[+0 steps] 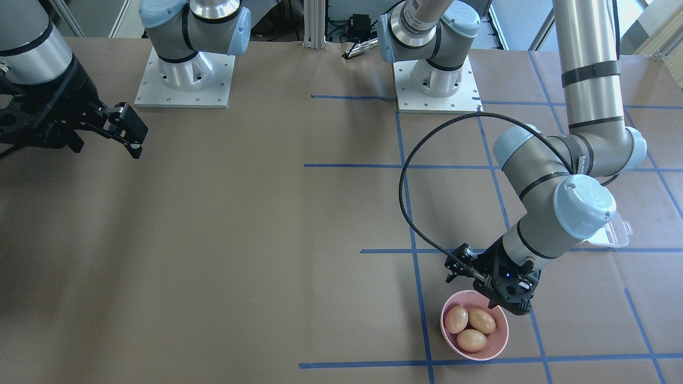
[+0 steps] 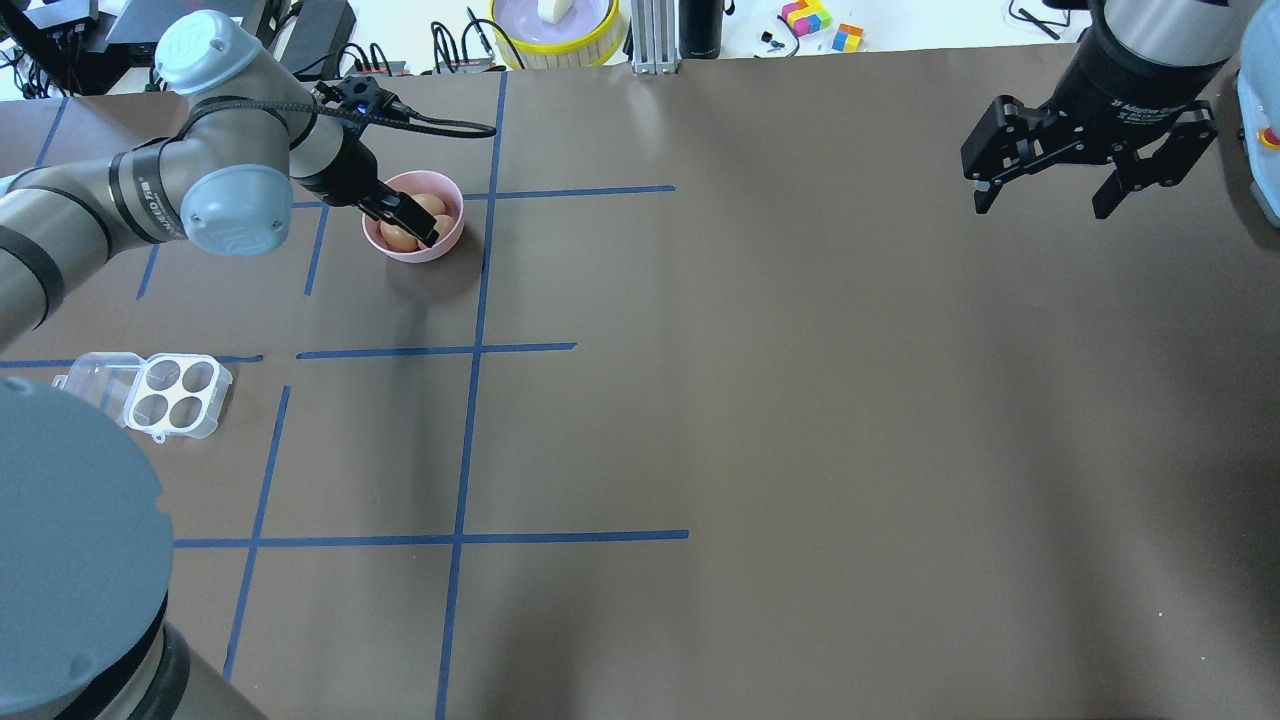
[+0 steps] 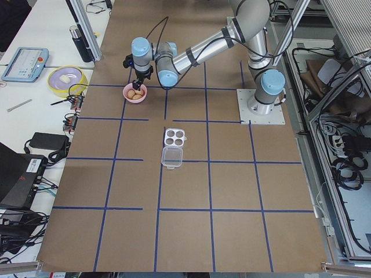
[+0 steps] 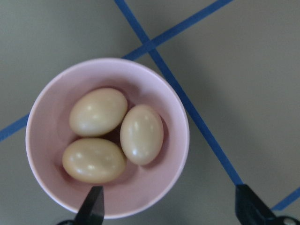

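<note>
A pink bowl point(image 4: 152, 187) holding three eggs point(image 4: 97, 111) point(image 4: 141, 134) point(image 4: 93, 160) sits on the taped table; it also shows in the front view point(image 1: 446, 333). My gripper hangs over the bowl's edge, its two dark fingers wide apart with nothing between them. In the front view it is just above and behind the bowl.
A clear-lidded container with four round wells point(image 2: 180, 396) lies open on the table, apart from the bowl. Another black gripper point(image 1: 105, 128) stands at the left of the front view. The middle of the table point(image 2: 780, 396) is clear.
</note>
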